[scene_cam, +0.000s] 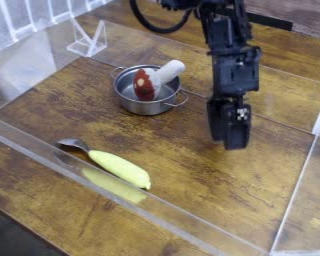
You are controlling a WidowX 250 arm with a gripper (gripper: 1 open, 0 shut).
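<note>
A dark robot arm reaches down from the top, its black gripper (230, 133) hanging low over the wooden table right of the pot, pointing down and open. A small steel pot (149, 100) with two handles holds a single red-and-white object (144, 86), like a toy mushroom (167, 73). Toward the lower left lies a metal spoon (120, 169) with a thick yellow handle, its bowl (72, 143) at the upper left.
Clear plastic walls border the table (190, 200) along the left, front and right. A white bracket (88, 42) stands at the back left. The middle and lower right of the table are bare.
</note>
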